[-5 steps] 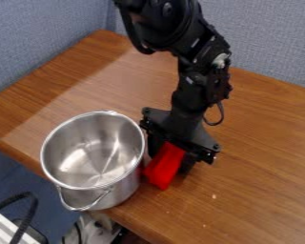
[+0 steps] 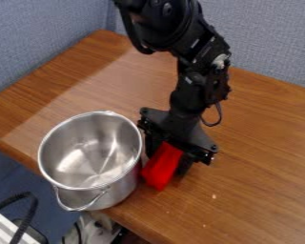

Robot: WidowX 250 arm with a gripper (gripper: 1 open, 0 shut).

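My black gripper [image 2: 175, 145] reaches down to the tabletop just right of a steel pot [image 2: 79, 143], shut on a red object [image 2: 159, 170] that lies at the table's front. The gripper's fingers are partly hidden around the red object, which sits very close to the pot's right side; whether they touch I cannot tell.
The wooden table [image 2: 251, 152] is clear to the right and at the back left. The pot stands at the table's front left edge, with dark cables and a white item below it. Padded walls border the back and left.
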